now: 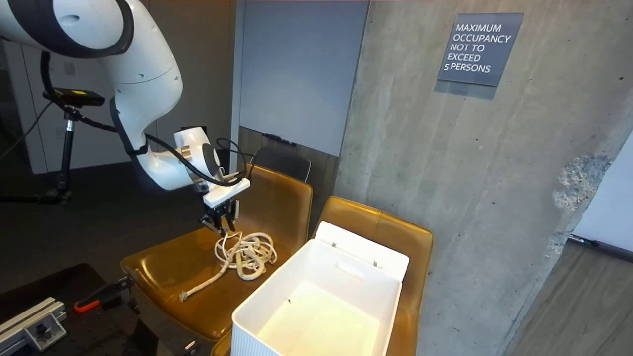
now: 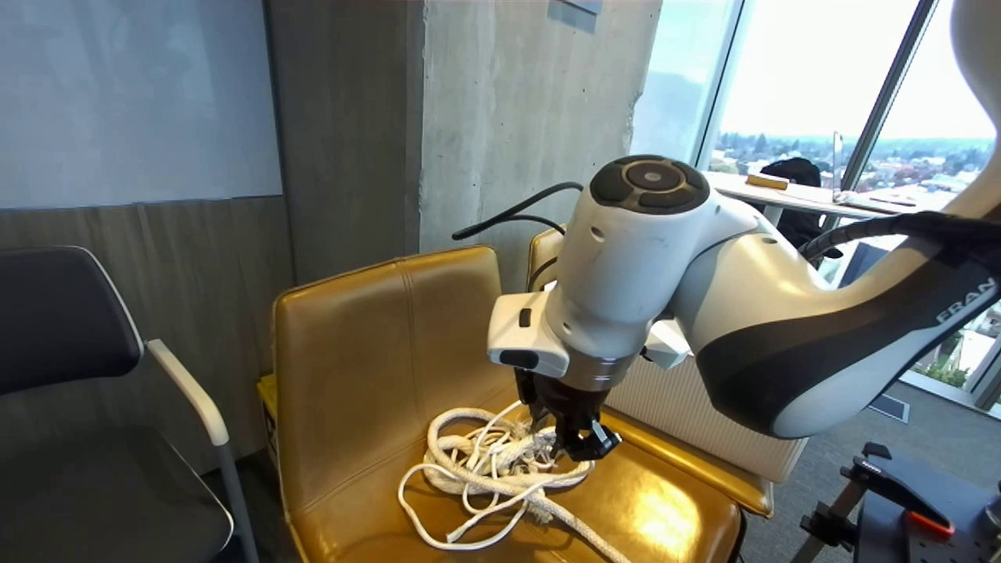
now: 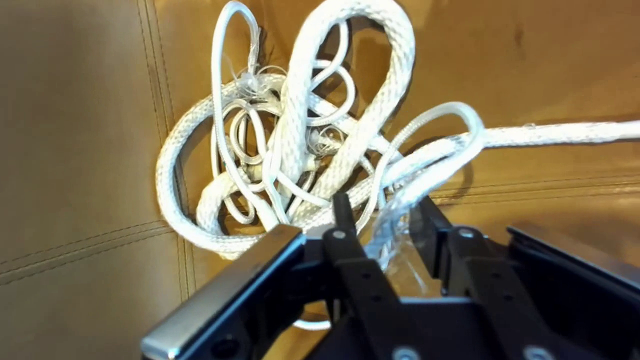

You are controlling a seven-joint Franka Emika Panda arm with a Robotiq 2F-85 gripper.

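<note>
A tangled heap of white rope [image 1: 252, 255] rests on the seat of a tan chair [image 1: 178, 261]. In the wrist view, thick rope [image 3: 396, 60] loops among thinner cord [image 3: 222, 96], and one straight length runs off to the right. My gripper [image 1: 223, 225] is low over the heap's far-left side. Its black fingers [image 3: 343, 219] stand partly apart. Between them lies the frayed, blurred end of a white cord [image 3: 432, 174], which curves forward over the heap. Some room shows beside this cord, and firm contact with both fingers is not visible. In exterior view 2, the fingertips are partly hidden.
An empty white bin [image 1: 320, 314] with its lid raised stands on the neighbouring chair [image 1: 380, 222], right of the rope. A dark table with a clamp [image 1: 101, 296] is at the lower left. The front of the rope's seat has a rope end lying on it.
</note>
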